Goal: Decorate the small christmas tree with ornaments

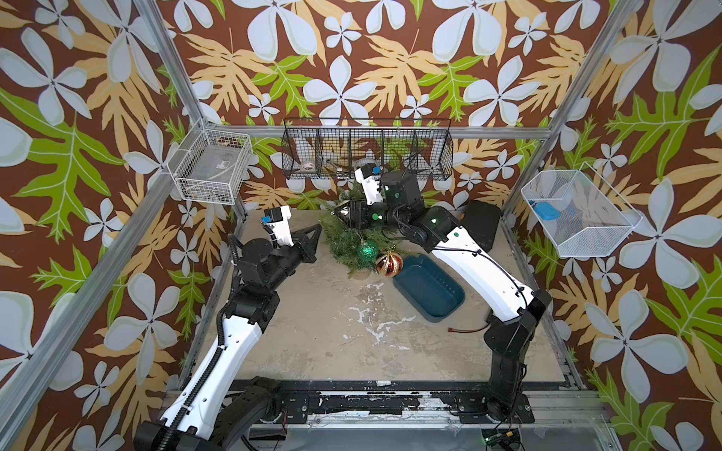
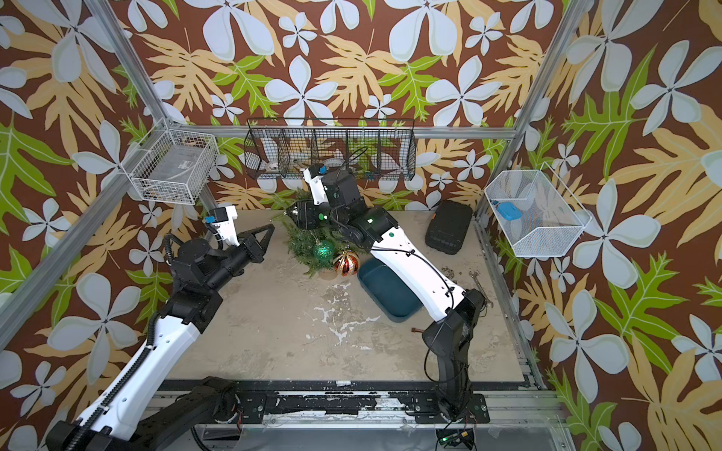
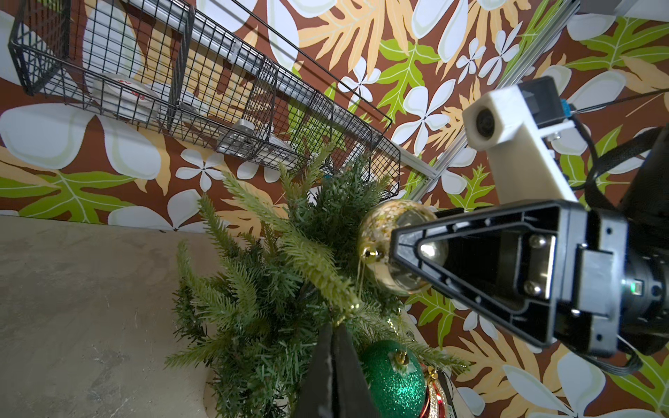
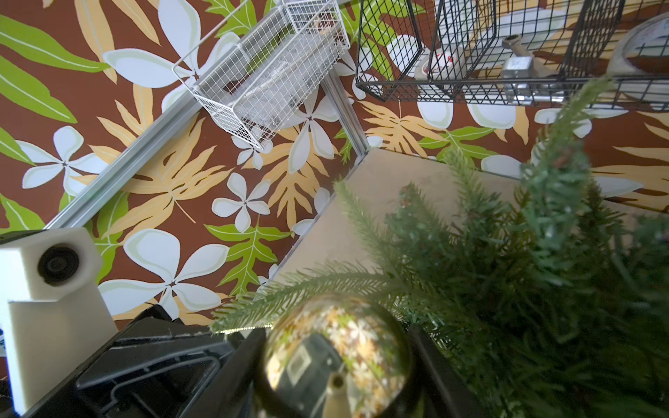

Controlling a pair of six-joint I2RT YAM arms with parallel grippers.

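The small green tree [image 1: 344,242] stands at the back middle of the table. A green glitter ball [image 3: 393,379] and a red-and-gold striped ball [image 1: 389,264] are at its front right side. My right gripper is shut on a shiny gold ball [image 4: 334,358], beside the upper branches. In the left wrist view a gold loop from this ball hangs close to a branch tip [image 3: 334,292]; whether it is around the branch I cannot tell. My left gripper is shut at the tree's left, the gold ball's loop pinched between its fingertips.
A dark teal bin [image 1: 428,288] lies right of the tree, below the right arm. The black case [image 2: 449,227] sits at the back right. A black wire basket [image 1: 366,150] hangs behind the tree. The table's front middle is clear.
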